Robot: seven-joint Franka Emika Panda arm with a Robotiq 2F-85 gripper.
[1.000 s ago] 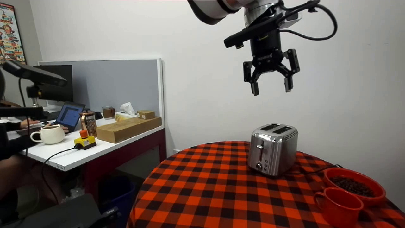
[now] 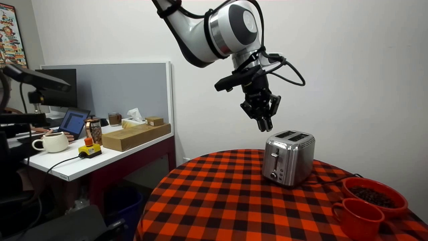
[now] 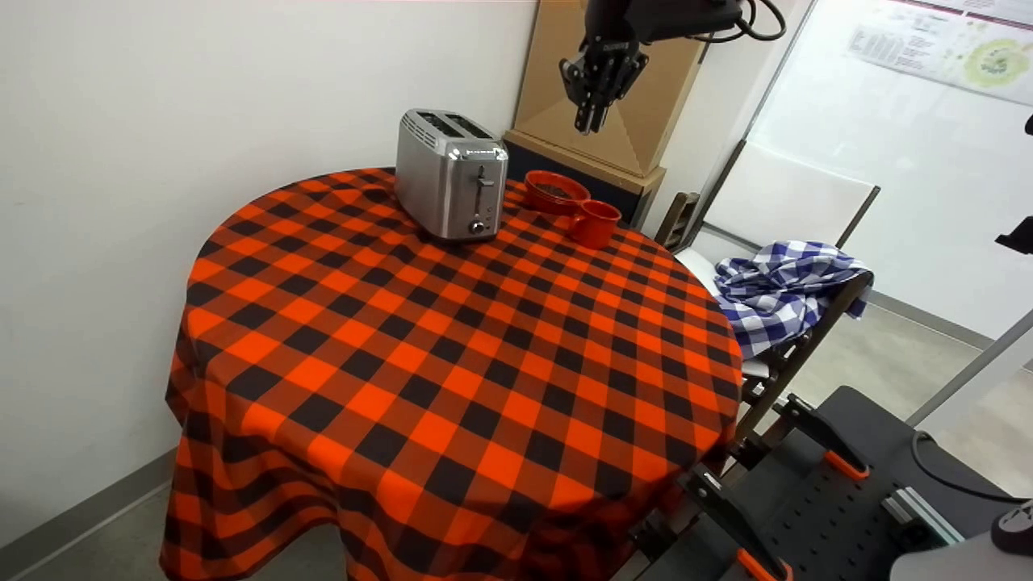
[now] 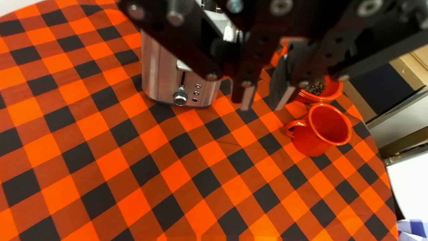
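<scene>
My gripper [image 2: 265, 125] hangs in the air above the checkered table, with its fingers part open and a narrow empty gap between them in the wrist view. A silver two-slot toaster [image 2: 289, 160] stands upright on the cloth, its lever and knob on the front face. In exterior view 2 the gripper [image 3: 590, 127] is higher than the toaster [image 3: 452, 179] and appears to its right. A red mug [image 4: 321, 130] and a red bowl [image 4: 331, 89] holding dark beans are close together near the table's edge. The gripper touches none of these.
The red and black checkered tablecloth [image 3: 436, 349] is clear across its front and left. A power cord [image 2: 341, 178] trails behind the toaster. To the table's right, a chair [image 3: 784, 198] bears a blue checkered cloth [image 3: 789, 290]. A white desk [image 2: 76, 162] stands apart at left.
The arm has come down and to the left in exterior view 1. Its fingers, wide apart before, are now close together. Toaster, mug and bowl have stayed where they were.
</scene>
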